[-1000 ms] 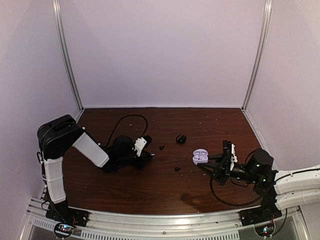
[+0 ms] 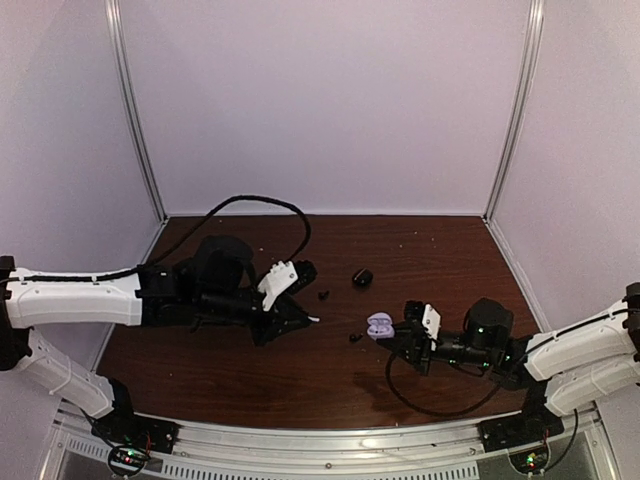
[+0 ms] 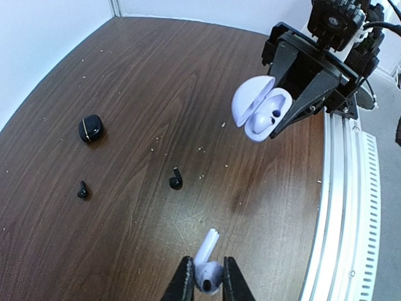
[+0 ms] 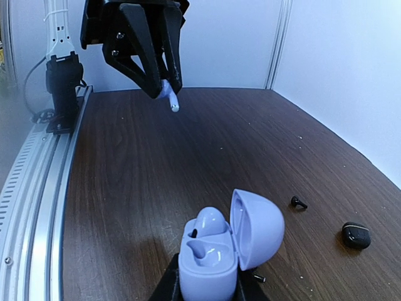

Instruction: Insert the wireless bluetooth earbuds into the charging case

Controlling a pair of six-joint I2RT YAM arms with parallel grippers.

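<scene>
A pale lavender earbud is between the fingers of my left gripper, which is shut on it, stem pointing forward. My right gripper is shut on the lavender charging case, lid open, held above the table. In the right wrist view, the case shows a rounded earbud-like bulge on its far side and an empty hollow nearer the camera. The left gripper with its earbud stands farther back, apart from the case.
On the dark wooden table lie a closed black case and two black earbuds, one nearer the grippers and the other farther off. Free air separates the two grippers.
My left arm has stretched out and its gripper has shifted slightly right and lower in the top view. The right gripper has moved left with the case, which now looks more tilted.
</scene>
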